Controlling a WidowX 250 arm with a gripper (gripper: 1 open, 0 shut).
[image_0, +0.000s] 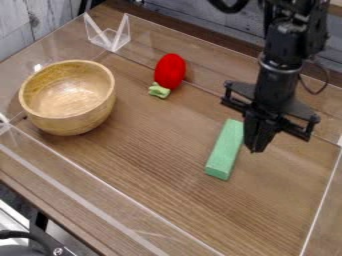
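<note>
My gripper (267, 124) hangs over the table at the right, its two dark fingers spread apart with nothing visible between them. Just left of and below it lies a light green block (225, 149) on the wooden table, clear of the fingers.
A tan bowl (70, 113) sits at the left. A red oval object (170, 71) and a small pale green piece (159, 90) lie at the back middle, with a clear plastic V-shaped piece (104, 33) at the back left. The front of the table (174, 215) is clear.
</note>
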